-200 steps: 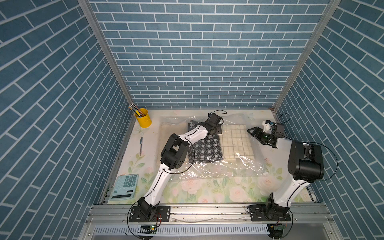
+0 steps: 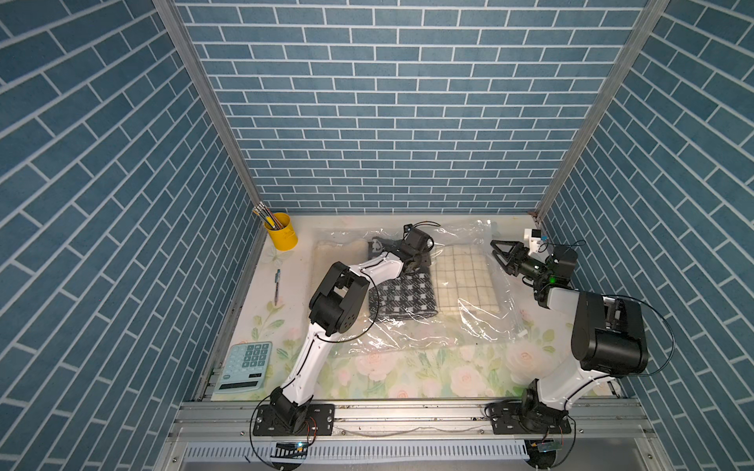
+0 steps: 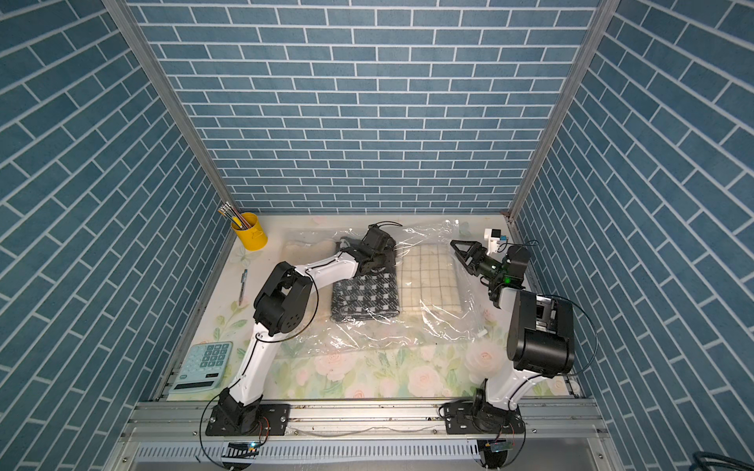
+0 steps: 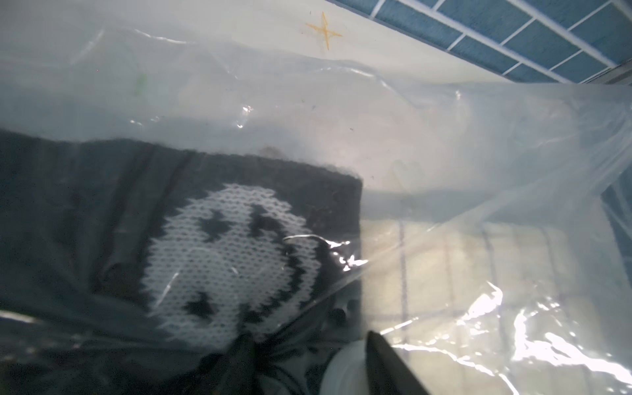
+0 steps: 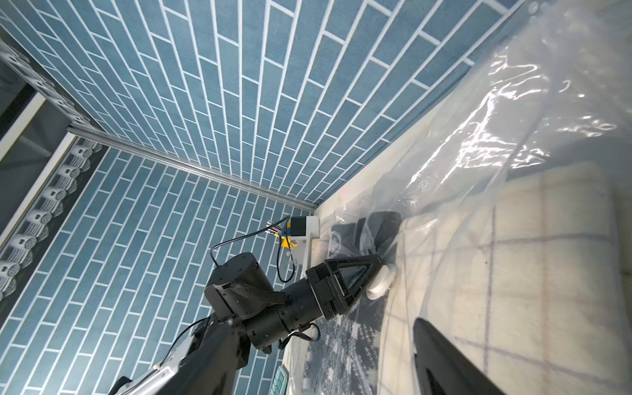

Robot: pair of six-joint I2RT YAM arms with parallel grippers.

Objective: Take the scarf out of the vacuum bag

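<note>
A clear vacuum bag (image 2: 345,345) lies flat, holding a dark checked scarf (image 2: 400,302) with a knitted white smiley (image 4: 223,263), between cream folded cloths (image 2: 463,282). My left gripper is down on the bag over the scarf's upper part, by a pale round piece (image 4: 345,372); its fingertips are apart at the lower edge of the left wrist view. My right gripper is beside the bag's right end, its fingers open with no held thing visible between them.
A yellow pen cup (image 2: 281,234) stands at the back left, a pen (image 2: 277,286) and calculator (image 2: 242,365) lie on the left. Flowered table surface is free along the front (image 2: 440,376). Brick-patterned walls enclose the back and sides.
My right gripper has shifted slightly and tilted, with its arm lower toward the front than a second ago. The left gripper has moved slightly toward the front left.
</note>
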